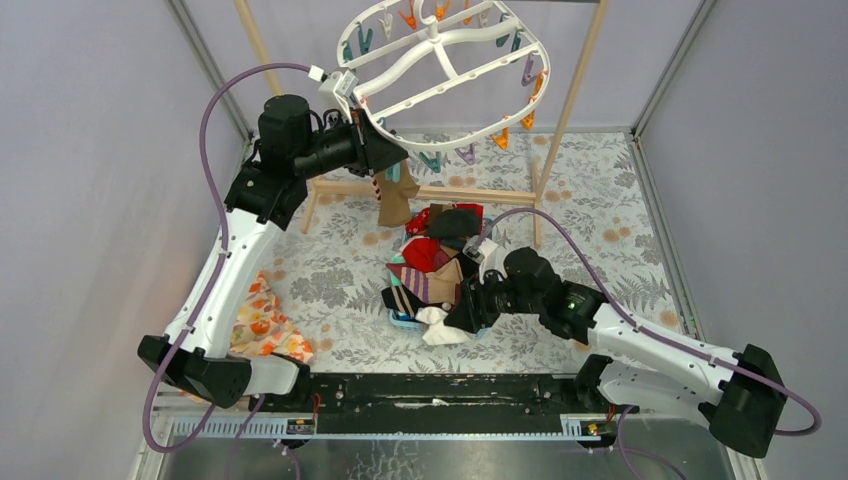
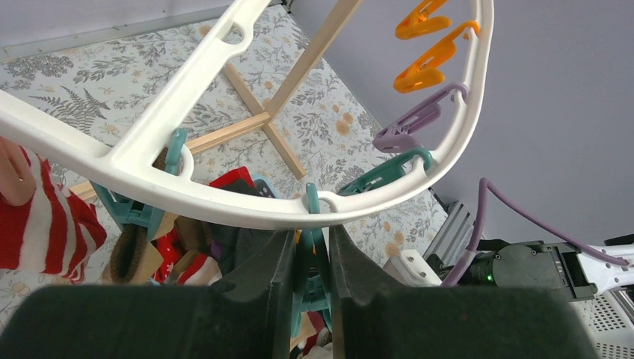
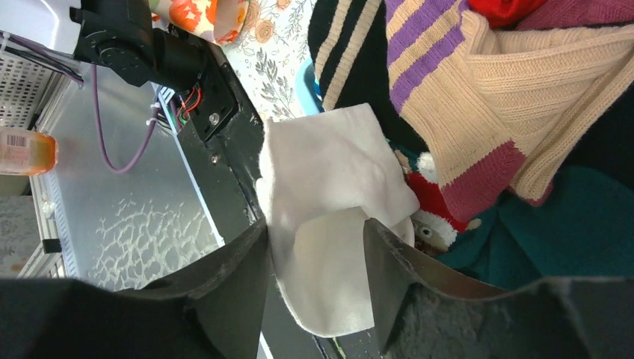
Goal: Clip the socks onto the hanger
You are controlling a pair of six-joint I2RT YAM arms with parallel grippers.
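Observation:
At the left front rim of the white round hanger [image 1: 437, 147], my left gripper is shut on a teal clip [image 2: 317, 271]. A brown sock [image 1: 397, 197] hangs below the rim close to that gripper; a red-and-white striped sock [image 2: 56, 217] hangs at the left in the left wrist view. My right gripper is low over the basket's front, its fingers apart. A white sock [image 3: 340, 161] lies across the gap between them, over the basket's front edge in the top view [image 1: 443, 330]; no pinch on it shows.
The light blue basket [image 1: 405, 323] is heaped with socks, among them a purple-striped one [image 3: 434, 60] and a dark teal one [image 3: 553, 228]. Orange [image 2: 424, 71] and purple clips [image 2: 411, 123] line the hanger's right side. A wooden stand [image 1: 570, 100] supports it. Orange-patterned cloth [image 1: 265, 320] lies left.

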